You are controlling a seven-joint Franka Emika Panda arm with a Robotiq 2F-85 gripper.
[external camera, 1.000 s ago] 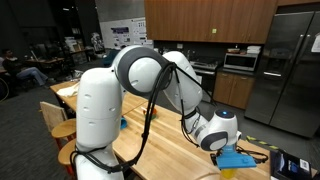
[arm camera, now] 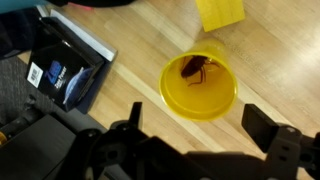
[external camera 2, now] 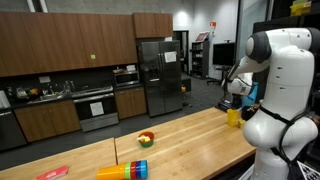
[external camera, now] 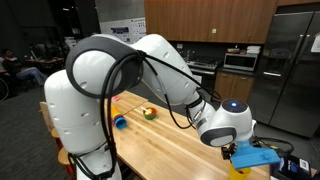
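Observation:
A yellow cup (arm camera: 198, 92) stands on the wooden table, and in the wrist view I look down into its mouth. Something small and dark brown (arm camera: 194, 67) lies inside it, too unclear to name. My gripper is open, its dark fingers apart on either side of the cup's near end in that view, with nothing clasped. In exterior view 1 the blue-marked gripper (external camera: 252, 157) hangs over the cup (external camera: 240, 173), which is partly hidden. Exterior view 2 has the cup (external camera 2: 233, 117) at the table's far right, close to the arm.
Beyond the cup lies a yellow paper square (arm camera: 219, 12). A dark printed box (arm camera: 68, 72) sits to the left in the wrist view. Farther off are a bowl of colourful items (external camera 2: 146, 138) and a multicoloured cylinder (external camera 2: 122, 170). The mid-table is clear.
In exterior view 1, the arm has swung and the gripper has shifted to the right, rising higher over the table. The bowl has not moved.

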